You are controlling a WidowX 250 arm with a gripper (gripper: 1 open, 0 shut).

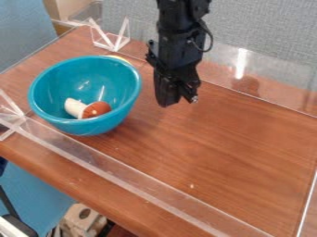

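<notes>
A turquoise bowl (122, 83) sits on the left of the wooden table, holding a toy mushroom with a white stem and red cap (95, 110). My black gripper (166, 96) hangs just right of the bowl, above the tabletop, pointing down. It is shut, with nothing visible between its fingers.
Clear plastic barriers (148, 180) run along the table's front and back edges. A grey textured wall (260, 46) stands behind. The centre and right of the tabletop are clear.
</notes>
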